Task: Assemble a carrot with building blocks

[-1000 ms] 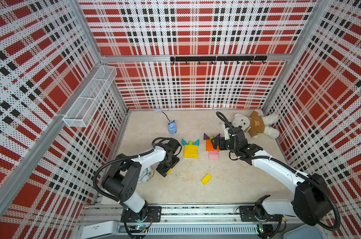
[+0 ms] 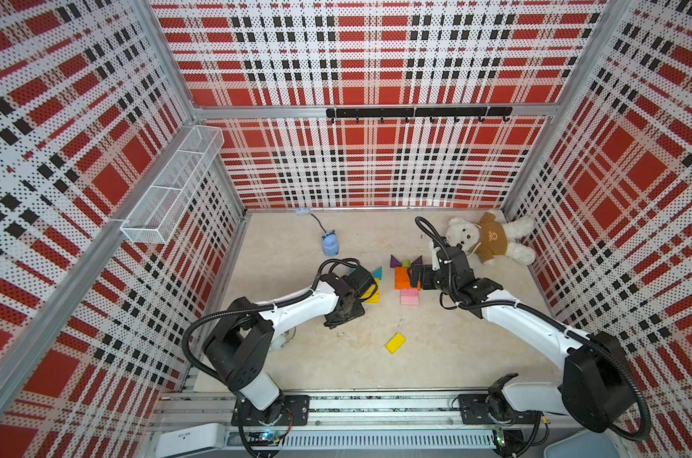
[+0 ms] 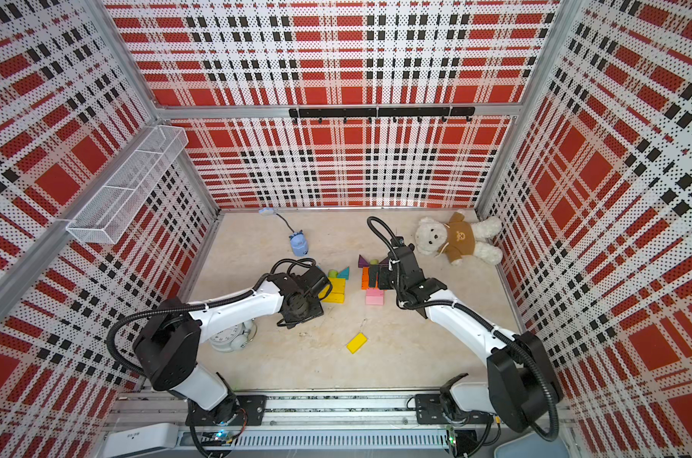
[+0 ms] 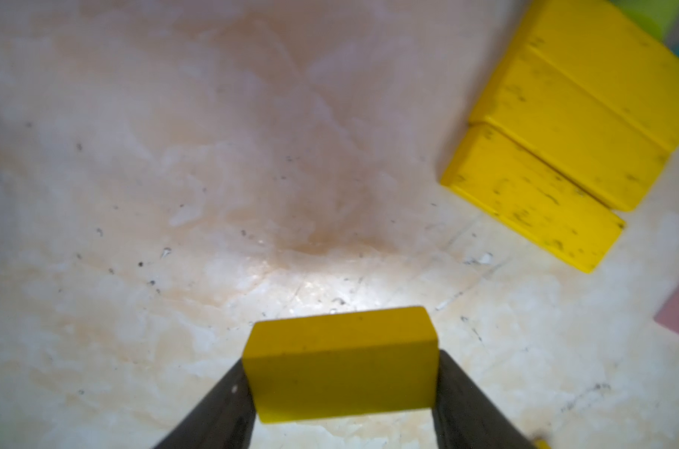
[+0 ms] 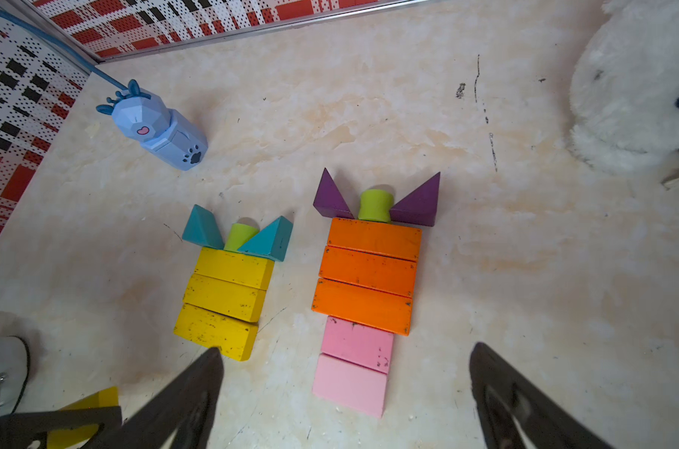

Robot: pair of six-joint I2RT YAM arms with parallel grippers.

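My left gripper is shut on a yellow block, held left of and nearer than three yellow bars, which lie stacked below green and teal pieces. Right of them is an orange carrot shape: orange bars, purple triangles and a green piece on top, two pink blocks below. My right gripper stands open above this group, nothing between its fingers. A loose yellow block lies at the front.
A teddy bear lies at the back right, a blue gadget at the back left. A white round object sits under the left arm. The front right of the table is clear.
My left gripper has moved right, toward the yellow bars, carrying the yellow block. The right arm stays where it was.
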